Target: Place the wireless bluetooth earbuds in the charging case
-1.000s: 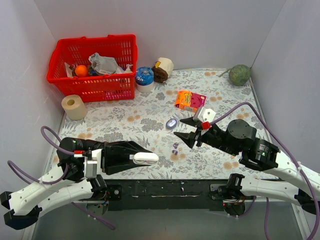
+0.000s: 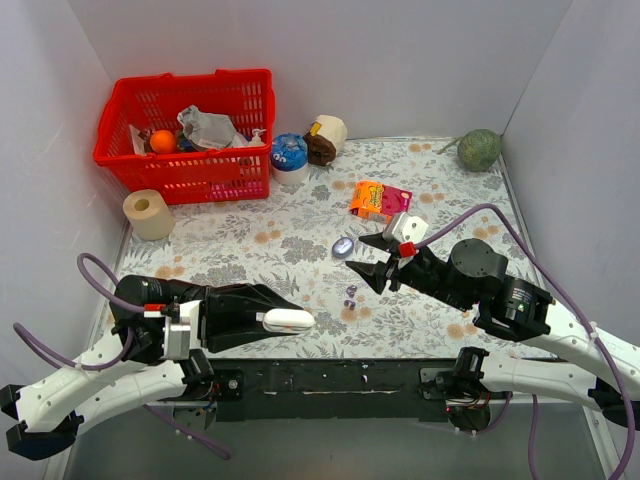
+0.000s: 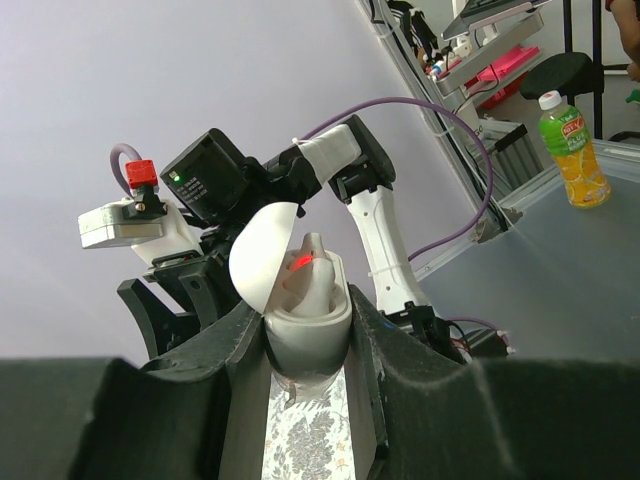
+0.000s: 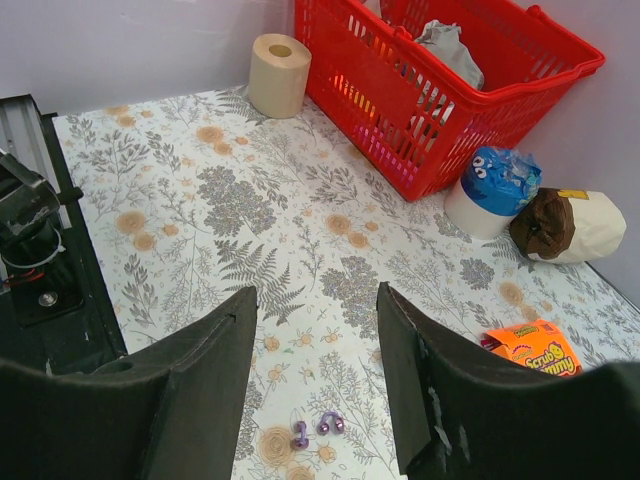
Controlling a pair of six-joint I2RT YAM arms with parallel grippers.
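Note:
My left gripper point(image 2: 268, 318) is shut on a white charging case point(image 2: 290, 320), held above the table's front edge at left of centre. In the left wrist view the case point(image 3: 308, 345) has its lid point(image 3: 262, 252) raised; a pale upright shape and a red patch show inside, and I cannot tell what they are. Small purple earbuds point(image 4: 301, 436) lie on the patterned cloth in the right wrist view, low between the fingers. My right gripper point(image 2: 358, 254) hangs above the table beside them, open, with nothing between its fingers.
A red basket point(image 2: 180, 180), paper roll point(image 2: 148, 215), blue-topped tub point(image 2: 289, 158) and brown-and-white roll point(image 2: 325, 138) line the back. An orange packet point(image 2: 370, 200), a small lilac oval item point(image 2: 342, 247) and a green melon point(image 2: 479, 150) lie on the cloth. Its left-middle part is free.
My right gripper has shifted very slightly left. The left one, with the case, has barely moved. The earbuds lie in the same place.

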